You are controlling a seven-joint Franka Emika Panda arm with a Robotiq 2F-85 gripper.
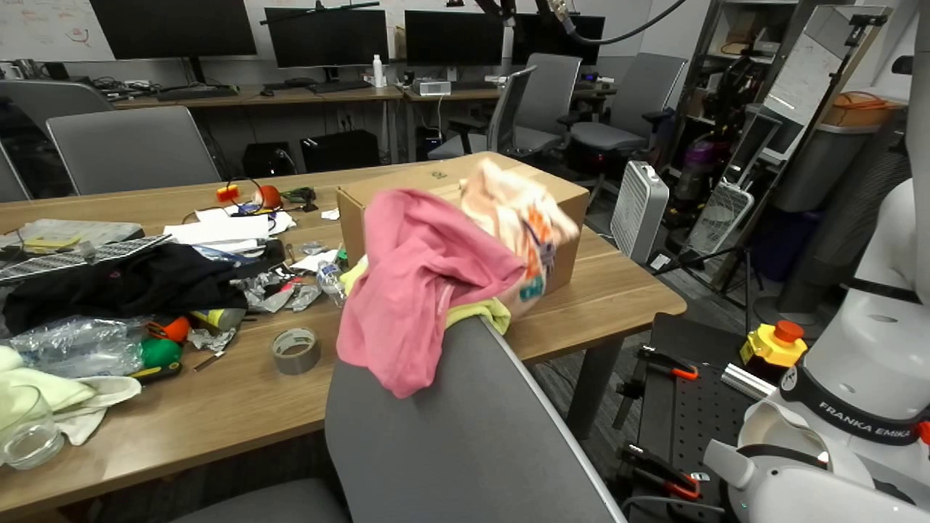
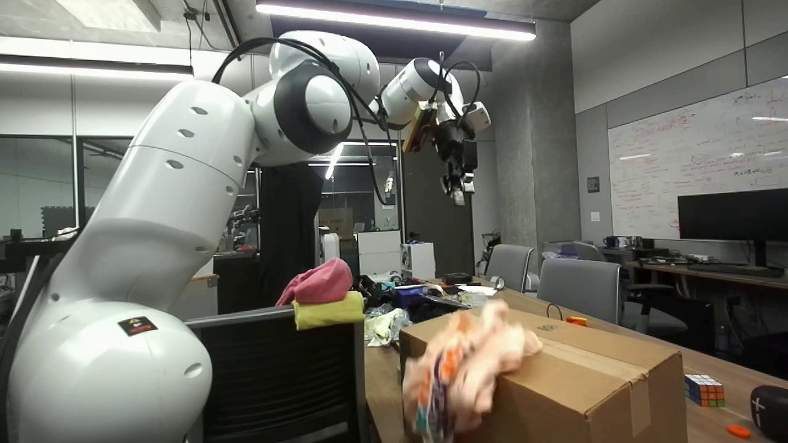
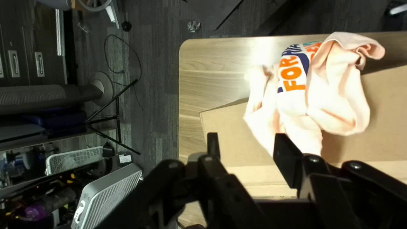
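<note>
A peach cloth (image 1: 521, 228) with orange and blue lettering lies crumpled over the edge of the cardboard box (image 1: 558, 270), partly hanging down its side. In exterior view 2 the same cloth (image 2: 465, 362) looks blurred, as if in motion. High above the box, my gripper (image 2: 459, 193) is clear of the cloth. From the wrist, its fingers (image 3: 284, 156) stand apart with only the box and cloth far below showing between them. A pink cloth (image 1: 418, 279) and a yellow-green cloth (image 1: 479, 314) drape over the grey chair back (image 1: 453, 427) beside the box.
Tape (image 1: 296, 350), a black cloth (image 1: 131, 283) and clutter cover the table's left part. A Rubik's cube (image 2: 705, 390) sits beyond the box. The table corner (image 1: 641, 301) right of the box is bare.
</note>
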